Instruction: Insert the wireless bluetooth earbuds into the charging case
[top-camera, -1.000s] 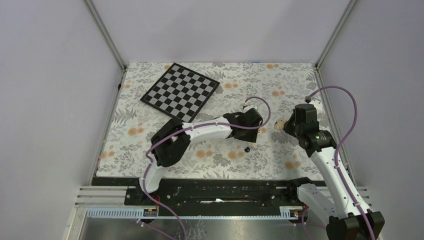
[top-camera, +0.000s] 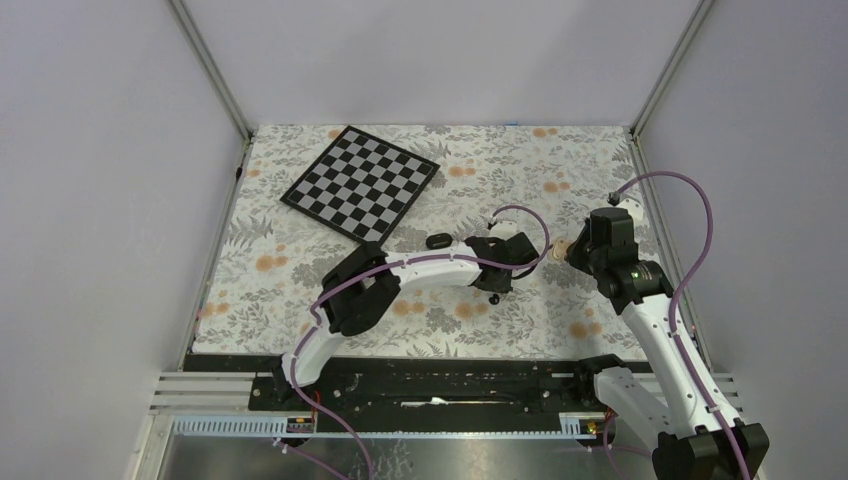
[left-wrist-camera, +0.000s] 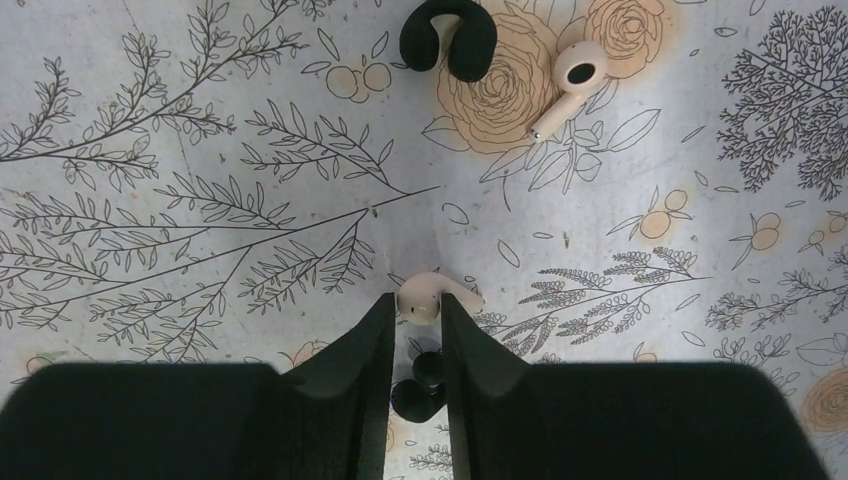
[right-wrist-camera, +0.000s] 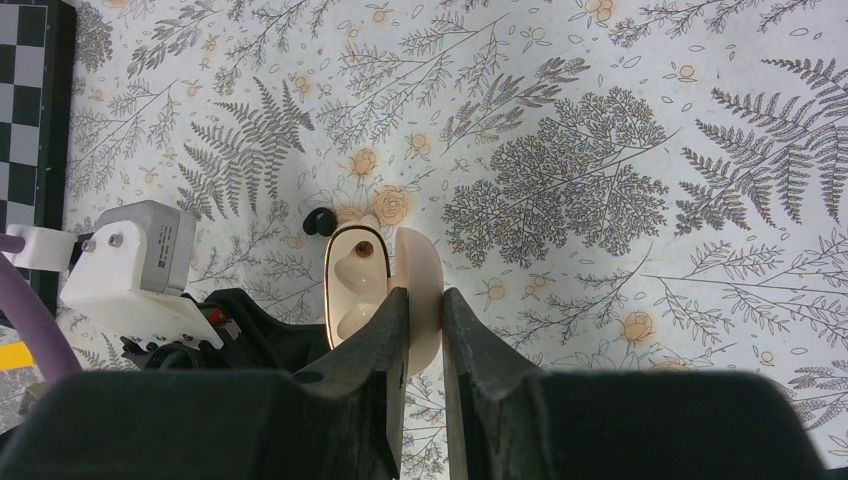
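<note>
In the left wrist view a pale earbud (left-wrist-camera: 420, 288) lies between the fingertips of my left gripper; the fingers are close to its sides, and whether they press on it I cannot tell. A second pale earbud (left-wrist-camera: 578, 75) rests on the cloth, stem pointing down-left. The charging case (right-wrist-camera: 357, 288) is open with its hollows facing up and no earbud showing inside. My right gripper is shut on its raised pale lid (right-wrist-camera: 425, 262). From above, the left arm hides both earbuds.
Near the second earbud sits a dark green clip-shaped earpiece (left-wrist-camera: 449, 35). A black earpiece (top-camera: 494, 299) lies in front of the left gripper. A black oval case (top-camera: 439, 241) and a chessboard (top-camera: 361, 184) lie to the left. The cloth's back right is free.
Over the last second my left arm has shifted right. My right arm and the case it holds have stayed in place.
</note>
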